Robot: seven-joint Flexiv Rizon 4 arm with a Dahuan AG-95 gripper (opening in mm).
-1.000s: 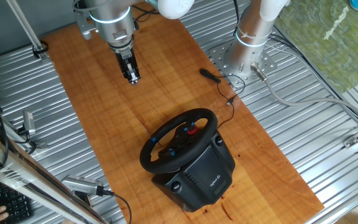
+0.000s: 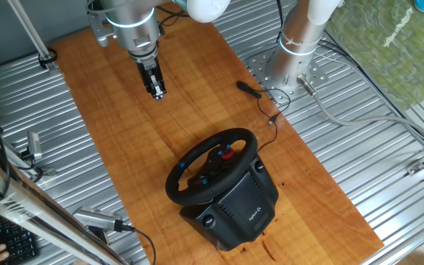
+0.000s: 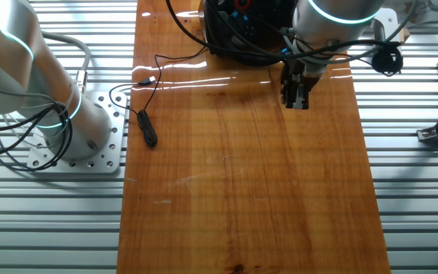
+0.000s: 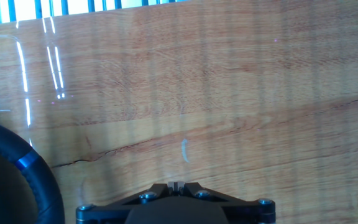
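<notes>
A black racing steering wheel (image 2: 247, 147) with blue marks and a red dial is fixed to its black base (image 2: 243, 213) on the wooden table. Over bare wood, apart from the wheel, hangs my gripper (image 2: 159, 96), its fingers together with nothing visible between them. In the wrist view the gripper shows its tips meeting at the bottom centre, and part of the wheel's rim (image 4: 50, 180) enters at the lower left. Exterior view 2 has the gripper (image 3: 296, 105) at upper right; the wheel (image 3: 242, 30) is partly hidden behind cables there.
A bundled black cable (image 2: 249, 90) lies near the table edge by the robot's base (image 2: 294, 70). On the opposite side a camera (image 2: 100, 219) sits on a metal post. Much of the wooden table (image 3: 226, 198) is bare.
</notes>
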